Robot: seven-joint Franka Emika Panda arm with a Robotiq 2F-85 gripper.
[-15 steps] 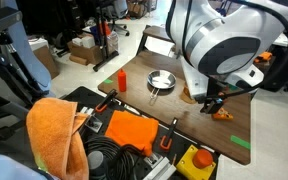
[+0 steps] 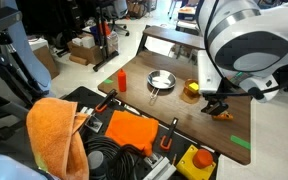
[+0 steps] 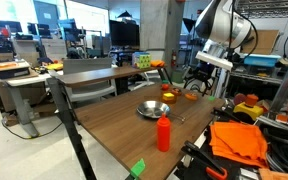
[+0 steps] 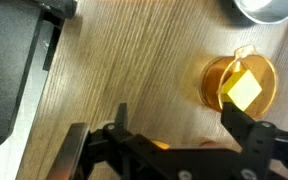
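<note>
My gripper stands open, with no object held between its fingers. In the wrist view a round translucent orange bowl (image 4: pixel 212 82) lies beyond the right finger, with a yellow block (image 4: pixel 241 89) inside it. An orange thing (image 4: pixel 160 144) peeks out between the fingers, mostly hidden by the gripper. Exterior view 1 shows an orange object (image 2: pixel 224 116) on the table right by the gripper (image 2: pixel 213 104). The bowl (image 2: pixel 190 97) is to the left of the gripper there.
A silver pan (image 2: pixel 161 79) rests on the wooden table (image 3: pixel 104 120), and a red bottle (image 3: pixel 163 133) stands near its edge. Black clamps (image 2: pixel 169 134) grip the front edge. Much of the tabletop between pan and front edge is bare.
In exterior view 1 the arm has shifted to the right, uncovering more of the bowl and the yellow block. The objects on the table show no movement.
</note>
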